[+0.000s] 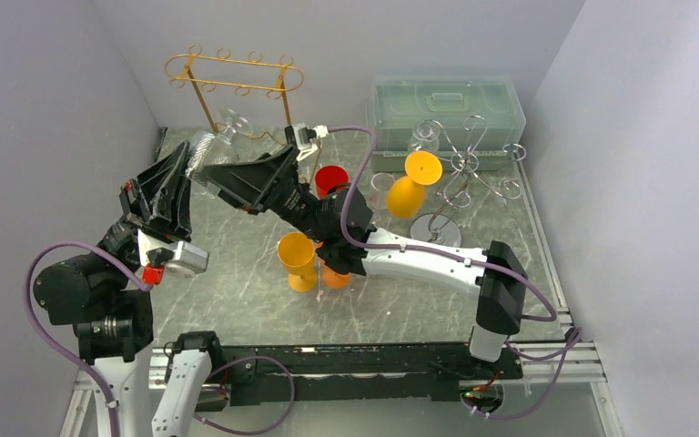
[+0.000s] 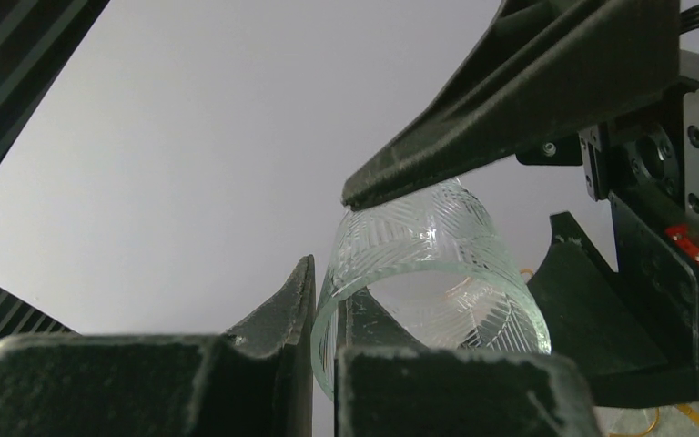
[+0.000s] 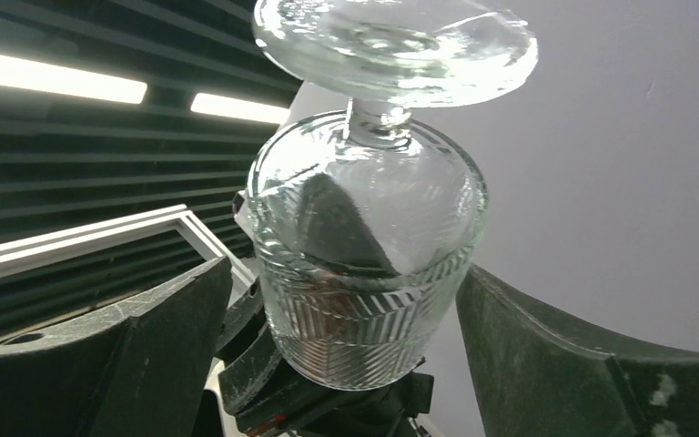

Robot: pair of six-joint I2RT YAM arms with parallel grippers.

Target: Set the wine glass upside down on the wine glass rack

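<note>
The clear patterned wine glass (image 1: 202, 155) hangs tilted between the two grippers, its foot toward the upper right and its mouth toward my left gripper. That gripper is shut on the bowl's wall, one finger inside the glass and one outside. From the other side my right gripper reaches round the bowl, its fingers part open, one to each side of the glass in the right wrist view. In the top view the gold wine glass rack (image 1: 234, 60) stands behind the glass, with no glasses seen hanging from it.
An orange goblet (image 1: 297, 252) and a red cup (image 1: 331, 177) stand near the right arm. A silver rack (image 1: 460, 164) bears a yellow goblet (image 1: 407, 195) and a clear glass. Behind is a green bin (image 1: 400, 100). Left-front counter is clear.
</note>
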